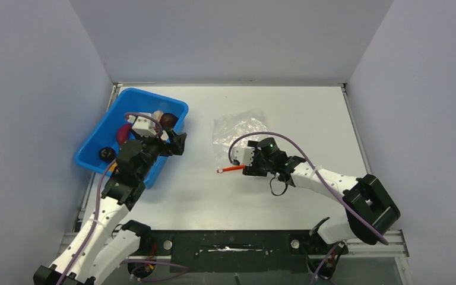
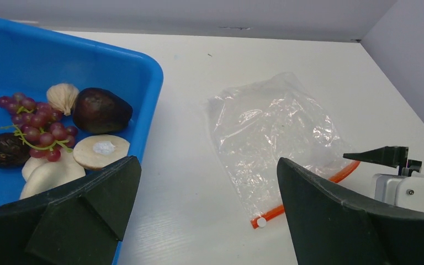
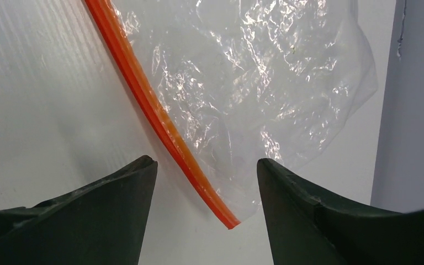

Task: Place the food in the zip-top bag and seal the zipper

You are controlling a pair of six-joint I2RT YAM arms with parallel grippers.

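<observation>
A clear zip top bag (image 1: 234, 130) lies flat mid-table, its orange zipper strip (image 1: 231, 168) with a white slider toward the front. The blue bin (image 1: 95, 139) at left holds play food: grapes (image 2: 44, 130), a garlic bulb (image 2: 62, 97), dark oval pieces (image 2: 102, 110), pale slices. My left gripper (image 1: 175, 142) hangs open over the bin's right rim, empty. My right gripper (image 1: 252, 160) is open over the zipper strip; in the right wrist view the strip's end lies between and just beyond its fingers, not gripped.
Walls bound the table (image 1: 291, 107) at back and both sides. Free surface lies behind and right of the bag, and in front of it.
</observation>
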